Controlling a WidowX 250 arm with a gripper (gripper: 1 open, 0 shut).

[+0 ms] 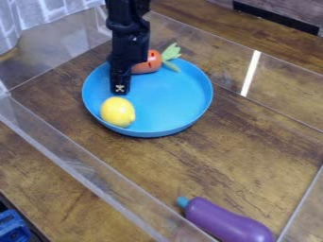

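My dark gripper point(117, 87) reaches down from the top into the left part of a blue plate point(171, 109), its fingertips low beside a yellow lemon-like toy point(119, 112). Its fingers are shut, with nothing visible between them. An orange carrot toy point(147, 64) with green leaves lies at the back of the plate, partly behind the arm.
A purple eggplant toy point(229, 218) lies at the front right on the wooden table point(240, 142). Clear plastic walls edge the area. A blue object point(10, 229) shows in the bottom left corner. The middle right is clear.
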